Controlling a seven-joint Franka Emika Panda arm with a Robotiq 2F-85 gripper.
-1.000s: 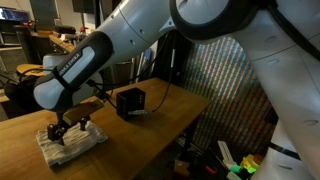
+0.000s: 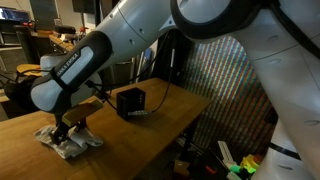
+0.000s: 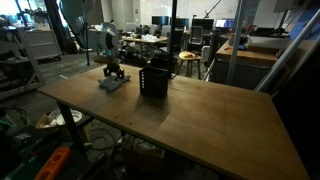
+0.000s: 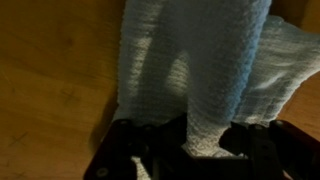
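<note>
A light grey cloth lies crumpled on the wooden table, at the lower left in exterior view 1. Directly over it, my gripper points down, close to the tabletop. In the wrist view a raised fold of the cloth runs between the fingers, and the gripper is shut on that fold. The rest of the cloth spreads flat or wrinkled on the wood. Exterior view 2 has the same cloth small at the table's far left, below the gripper.
A black box stands on the table to the right of the cloth, and a pale flat item lies by its base. Bare table stretches across the right in exterior view 2.
The cloth has gone from spread nearly flat to bunched, its near part drawn in under the gripper. The gripper is slightly lower; the black box has not moved.
</note>
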